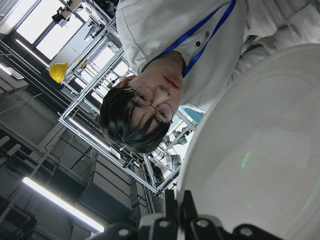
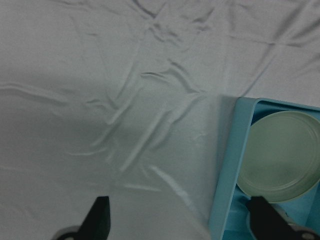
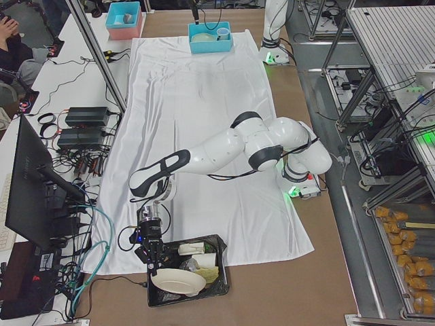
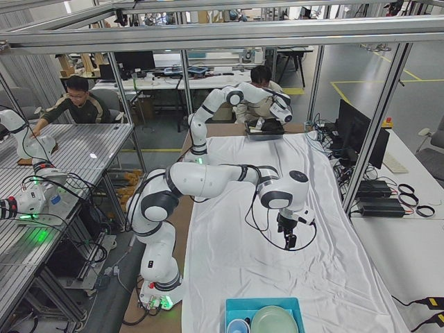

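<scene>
My left gripper (image 3: 153, 266) is shut on the rim of a white plate (image 3: 178, 280), held tilted over a black crate (image 3: 219, 285) in the camera left view. The plate (image 1: 260, 145) fills much of the left wrist view. My right gripper (image 4: 288, 232) is open, nothing between its fingers, above the white cloth beside a blue bin (image 2: 230, 170). In that bin lie a pale green plate (image 2: 277, 155) and a blue cup (image 4: 237, 327).
The black crate also holds white rolls or cartons (image 3: 204, 259) and a yellowish item (image 3: 207, 273). The middle of the cloth (image 3: 197, 95) is clear. A monitor (image 3: 27, 197) and cables stand alongside. A person (image 1: 150, 105) is close to my left gripper.
</scene>
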